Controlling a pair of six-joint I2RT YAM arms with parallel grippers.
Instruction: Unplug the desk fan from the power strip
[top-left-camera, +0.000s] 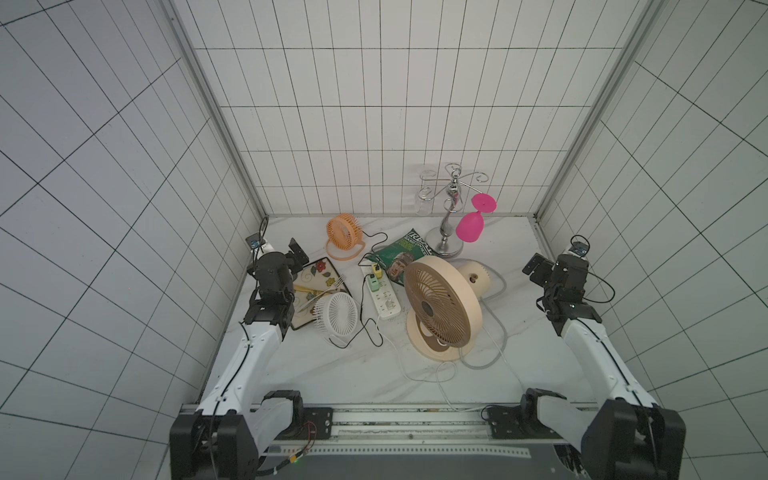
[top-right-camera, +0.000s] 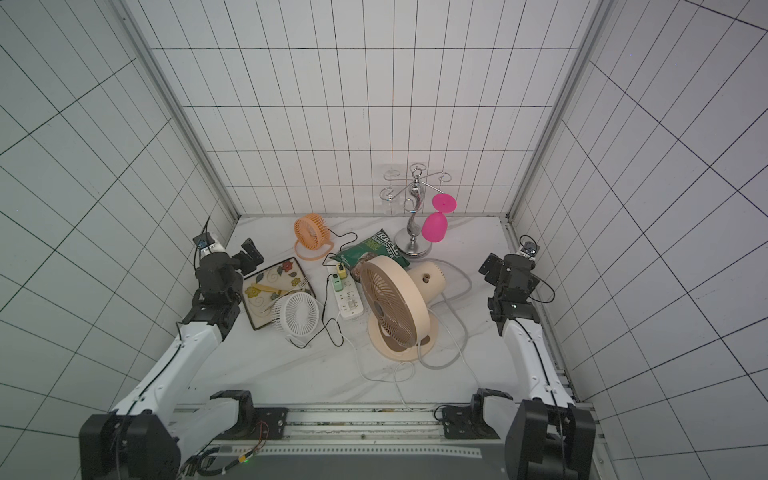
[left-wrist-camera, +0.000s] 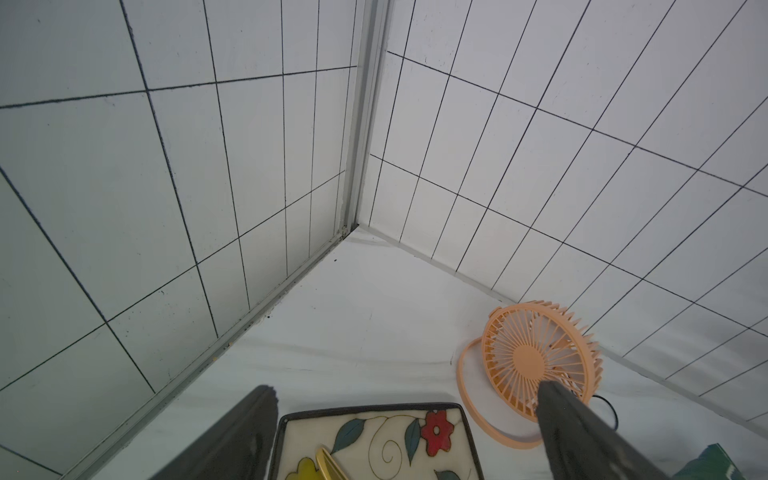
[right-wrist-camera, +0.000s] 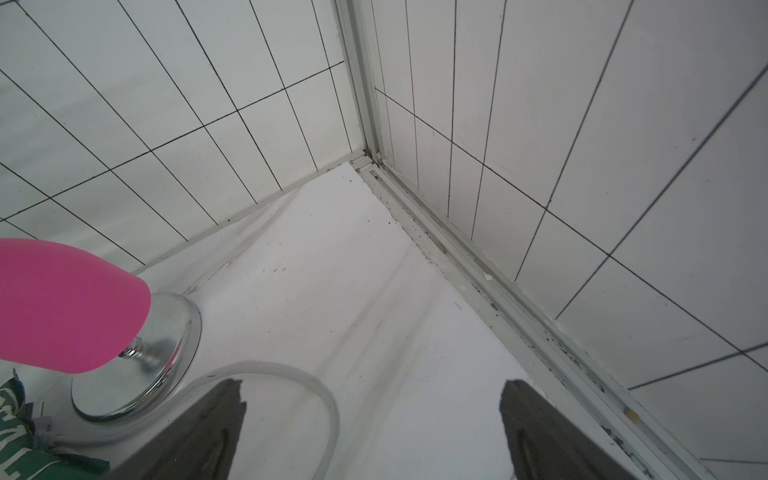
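A white power strip (top-left-camera: 385, 297) lies mid-table with green (top-left-camera: 373, 284) and yellow (top-left-camera: 376, 270) plugs in it. A large beige fan (top-left-camera: 438, 304) stands to its right, a small white fan (top-left-camera: 338, 314) to its left, and an orange fan (top-left-camera: 345, 232) behind, black cables among them. My left gripper is open and empty, raised at the left above a patterned tray (left-wrist-camera: 376, 440). My right gripper is open and empty at the right, apart from everything.
A chrome stand (top-right-camera: 414, 240) with a pink cup and a clear glass (top-right-camera: 434, 227) is at the back, a green packet (top-right-camera: 373, 249) before it. Grey hose (right-wrist-camera: 326, 408) lies at the right. The back corners and front edge are fairly clear; tiled walls bound the table.
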